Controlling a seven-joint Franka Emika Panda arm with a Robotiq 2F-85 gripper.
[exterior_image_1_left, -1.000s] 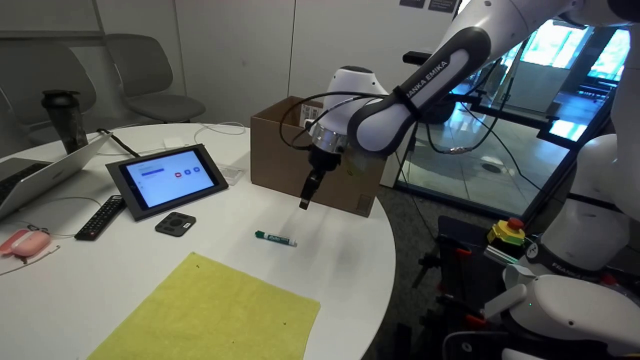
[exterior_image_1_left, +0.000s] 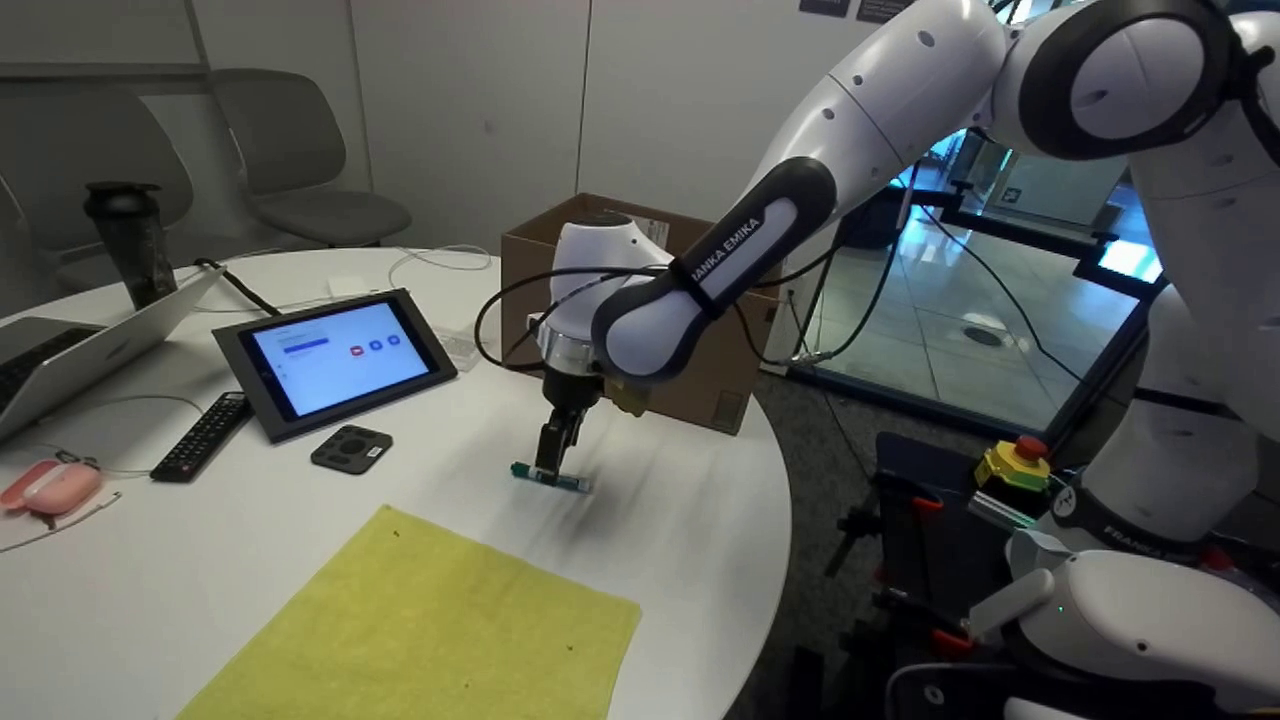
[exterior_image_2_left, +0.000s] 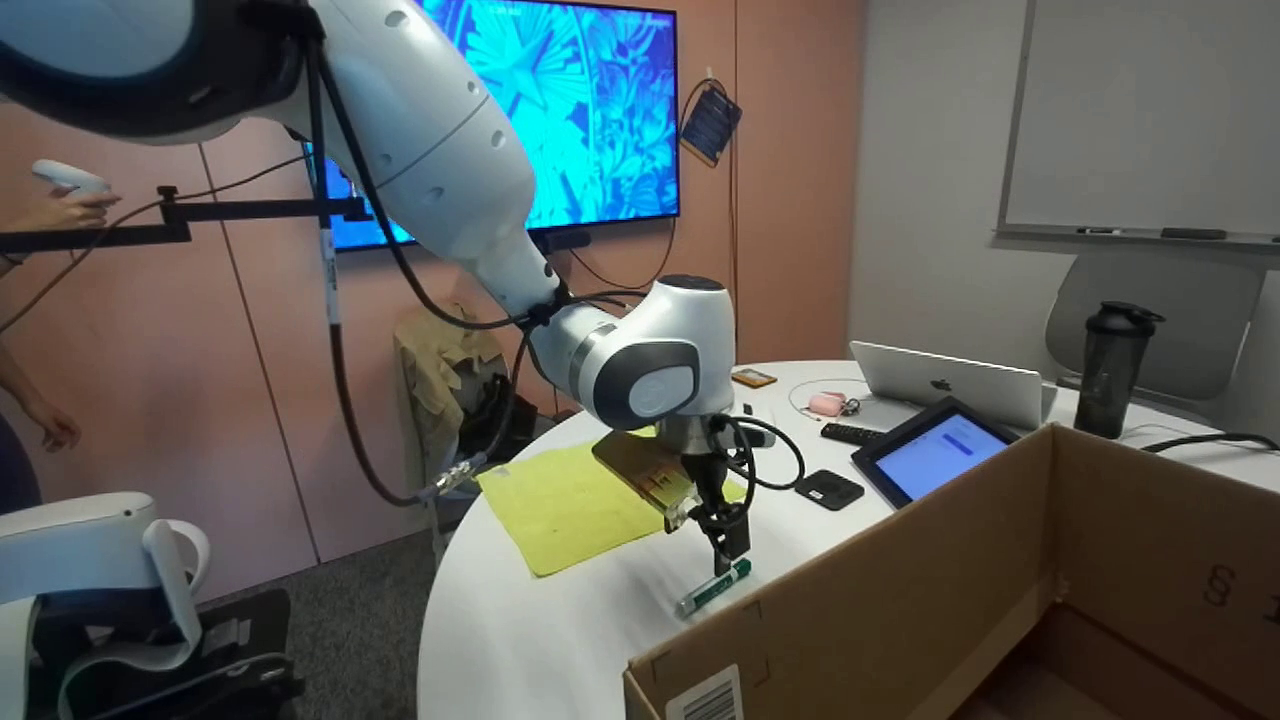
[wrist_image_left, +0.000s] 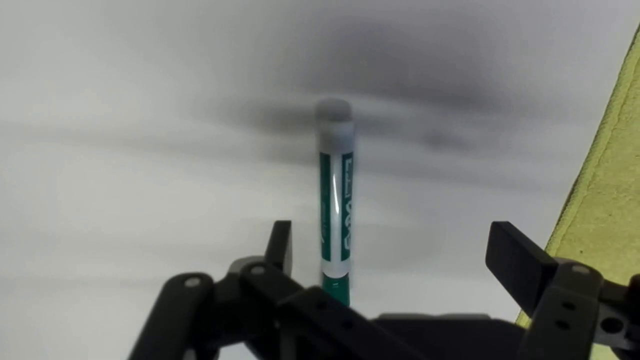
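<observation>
A green and white marker (wrist_image_left: 336, 198) lies flat on the white table, its green cap end reaching in between my fingers in the wrist view. My gripper stands open around it, the left finger (wrist_image_left: 279, 249) much closer to the marker than the right one. From exterior view 1, the gripper (exterior_image_1_left: 548, 472) is low over the table, right at the marker (exterior_image_1_left: 530, 473). The second exterior view also has the gripper (exterior_image_2_left: 723, 564) down beside the green end of the marker (exterior_image_2_left: 716, 587). Whether a fingertip touches the table cannot be made out.
An open cardboard box (exterior_image_1_left: 702, 360) stands behind the gripper at the table's edge. A yellow cloth (exterior_image_1_left: 444, 612) lies in front. To the left are a tablet (exterior_image_1_left: 342, 354), a small black puck (exterior_image_1_left: 351, 449), a remote (exterior_image_1_left: 202, 437) and a laptop (exterior_image_1_left: 114, 342).
My gripper has come down and to the left in exterior view 1, from beside the box to the marker. The marker lies about where it was.
</observation>
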